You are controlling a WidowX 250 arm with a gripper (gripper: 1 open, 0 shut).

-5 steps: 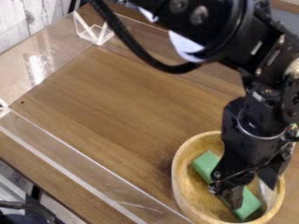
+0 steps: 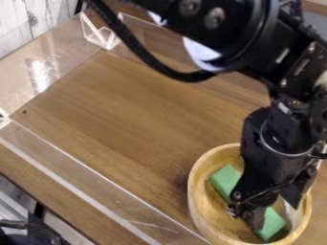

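A light wooden bowl (image 2: 205,196) sits at the lower right of the wooden table, holding a green block (image 2: 225,180) that lies diagonally in it. My black gripper (image 2: 261,203) reaches down into the bowl over the block, its fingertips at or beside the block. Something pale shows at the bowl's right side, partly hidden by the gripper. I cannot tell from this view whether the fingers are closed on the block.
The table (image 2: 128,124) is bare left of the bowl. Clear acrylic edging runs along its left and front sides, with clear brackets at the corners. A dark cable loops from the arm overhead.
My arm and gripper have shifted very slightly over the bowl. The green block and the bowl look unchanged.
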